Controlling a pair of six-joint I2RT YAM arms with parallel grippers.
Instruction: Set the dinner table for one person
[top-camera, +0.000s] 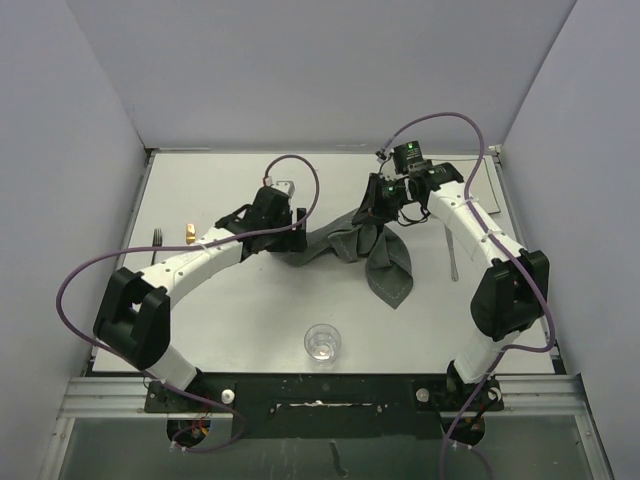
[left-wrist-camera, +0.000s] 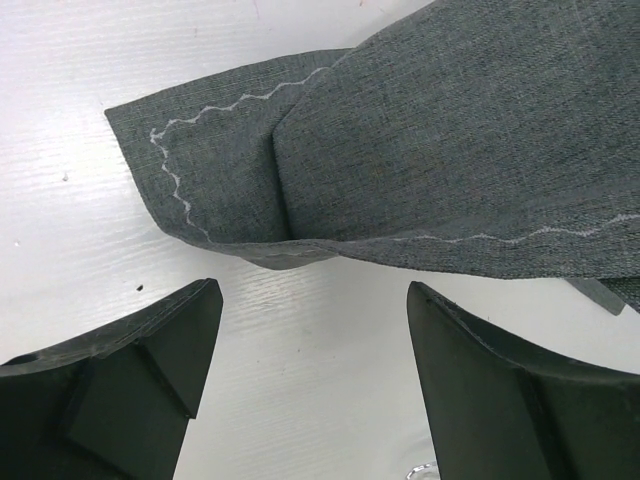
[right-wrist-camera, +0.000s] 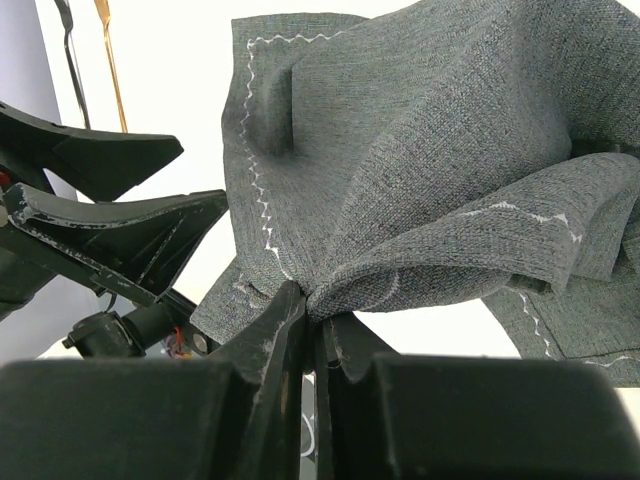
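A dark grey cloth napkin (top-camera: 390, 280) with pale zigzag stitching lies bunched and folded across the middle of the table. My right gripper is shut on a gathered part of the napkin (right-wrist-camera: 430, 140), and folds spread out from its fingertips. Near the cloth's other end, my left gripper (top-camera: 300, 232) is open. In the left wrist view, the napkin's edge (left-wrist-camera: 400, 160) runs just beyond the left fingertips, with bare table between the fingers. A clear glass (top-camera: 322, 343) stands near the front edge. A fork (top-camera: 157, 240) and a gold-coloured utensil (top-camera: 190, 233) lie on the left; a knife (top-camera: 451, 252) lies on the right.
At the back right corner, a pale flat rectangular item (top-camera: 482, 182) lies partly behind the right arm. The table (top-camera: 240, 320) is bare at the front left and along the back left. Grey walls (top-camera: 300, 80) border the back and sides.
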